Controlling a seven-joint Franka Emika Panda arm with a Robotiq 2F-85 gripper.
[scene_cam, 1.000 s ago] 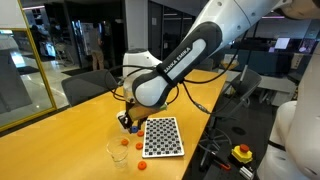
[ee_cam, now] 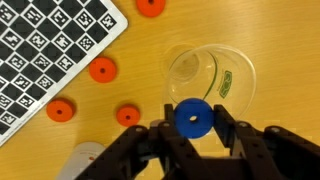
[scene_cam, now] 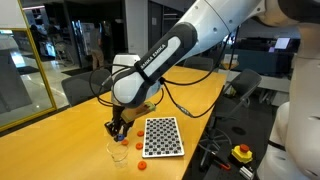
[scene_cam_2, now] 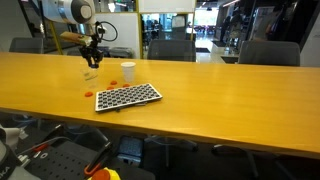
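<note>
My gripper is shut on a blue round piece, which sits at the fingertips. In the wrist view the piece overlaps the near side of a clear cup, whose inside looks empty. From the side, the gripper hangs above and slightly behind the clear cup, with the piece near rim height or higher. Whether it is directly over the opening is hard to tell. Several red round pieces lie on the table around the checkered board.
A white cup stands on the table near the board; part of it shows in the wrist view's lower left. Open wooden tabletop stretches away beyond the board. Chairs line the table.
The arm has moved left in exterior view 1, from beside the board toward the clear cup, with the blue piece held. Board, cup and red pieces have stayed put.
</note>
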